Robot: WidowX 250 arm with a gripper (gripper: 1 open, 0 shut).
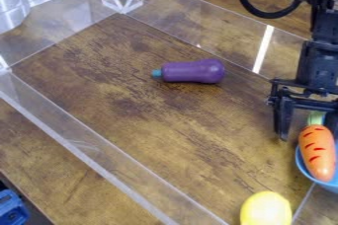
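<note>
My black gripper (305, 120) is at the right edge, open, its fingers straddling the green top of an orange toy carrot (317, 154). The carrot lies in a blue dish (305, 169) that is partly cut off by the frame. A purple toy eggplant (195, 71) lies on its side in the middle of the wooden floor. A yellow object (266, 210), likely a lemon, sits at the bottom edge.
Clear plastic walls (79, 150) border the wooden workspace (132, 120). A blue object (8, 207) is outside at the lower left. The middle and left of the floor are mostly clear.
</note>
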